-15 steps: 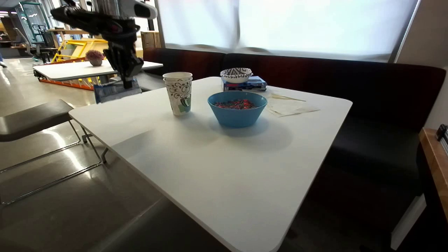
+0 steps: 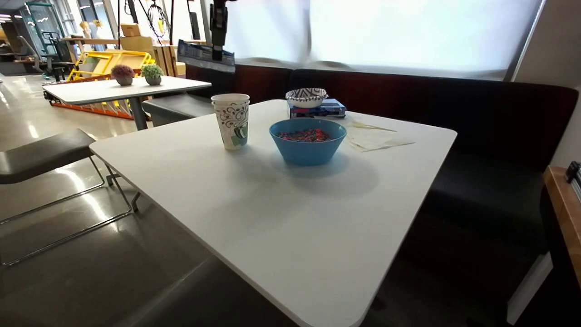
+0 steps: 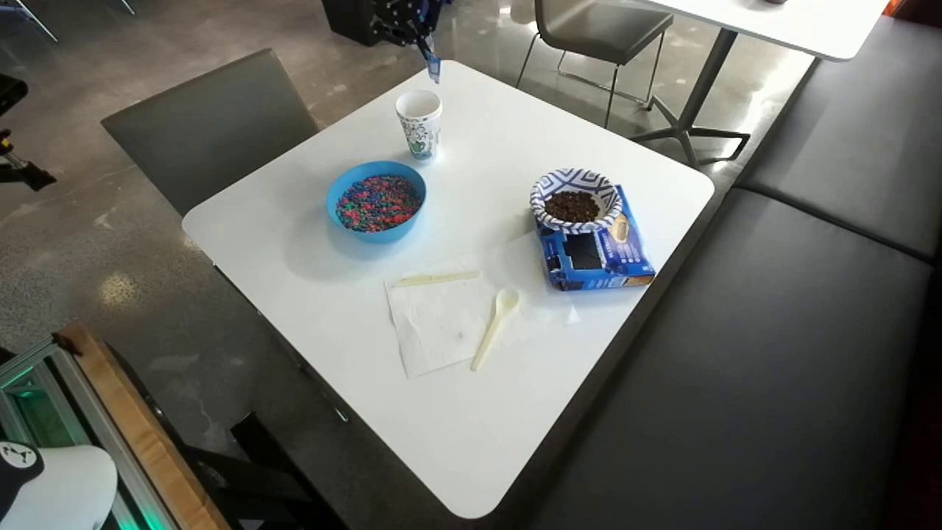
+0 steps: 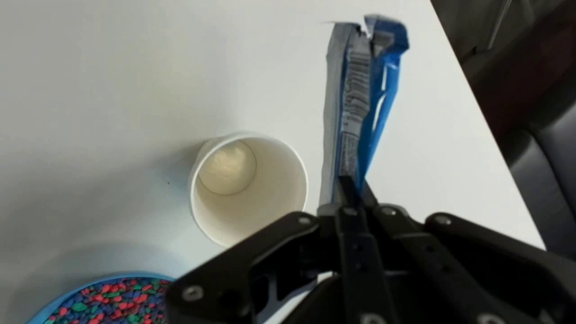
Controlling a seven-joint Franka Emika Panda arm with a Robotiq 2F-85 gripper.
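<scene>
Pinched in my gripper is a thin blue and silver wrapper [image 4: 353,102] with a barcode, and the fingers are shut on it. In exterior view 1 the wrapper [image 2: 204,56] hangs from the gripper [image 2: 218,50] at the upper left, clear of the table. The paper cup [image 2: 233,122] stands upright below it; in the wrist view the cup [image 4: 270,183] is to the left of the wrapper and looks empty. Beside the cup sits a blue bowl [image 3: 335,216] of coloured pebbles. A patterned bowl [image 3: 543,212] holding brown pieces rests on a blue box [image 3: 609,265].
A white napkin [image 3: 433,327] lies on the table [image 3: 459,442], with a pale spoon [image 3: 496,327] and another pale utensil [image 3: 434,279] on it. The near part of the tabletop is bare. A dark bench [image 3: 751,353] runs along one side.
My gripper has risen and moved to the right in exterior view 1, carrying the wrapper with it. The cup, bowls and box have stayed in place.
</scene>
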